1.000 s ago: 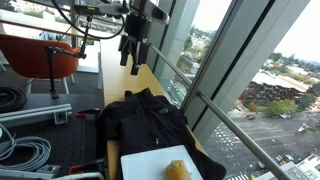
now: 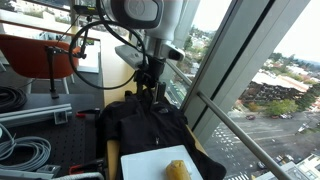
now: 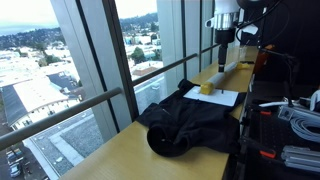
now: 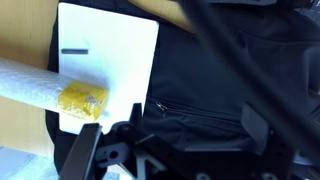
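Observation:
Dark cloth, perhaps a jacket (image 2: 150,124), lies crumpled on the wooden table, with a zip visible in the wrist view. On it rests a white board (image 4: 120,60). A white roll (image 4: 30,84) with a yellow end (image 4: 82,100) reaches over the board's edge. My gripper stands open above the dark cloth, its fingers wide apart and nothing between them. From the first exterior view, the gripper (image 2: 150,90) hangs over the far part of the cloth, away from the yellow end; whether it touches the cloth I cannot tell.
Windows and a metal rail (image 3: 70,120) run along one side of the table (image 3: 100,155). A black cart surface with coiled cables (image 2: 25,150) and metal bars borders the other side. An orange chair (image 2: 38,58) stands behind. Bare wood shows at the table's near end in the second exterior view.
The arm has come down and slightly to the right in the first exterior view, bringing the gripper close over the cloth. The cloth, board and yellow-ended roll have not visibly moved.

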